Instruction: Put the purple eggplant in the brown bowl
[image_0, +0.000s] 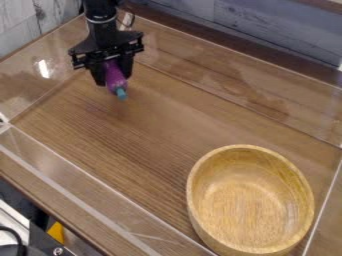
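The purple eggplant (115, 72), with a bluish-green tip pointing toward the camera, hangs in the upper left of the view. My gripper (110, 66) is shut on it, a finger to each side, and the black arm reaches down from the top edge. Part of the eggplant is hidden by the fingers. The brown bowl (201, 200), round, yellowish-tan and empty, stands in the lower right, well apart from the gripper.
Bare wooden table (160, 150) fills the middle, with nothing standing between the gripper and the bowl. A raised wooden edge runs along the upper right. Dark cables (24, 225) lie beyond the table at the lower left.
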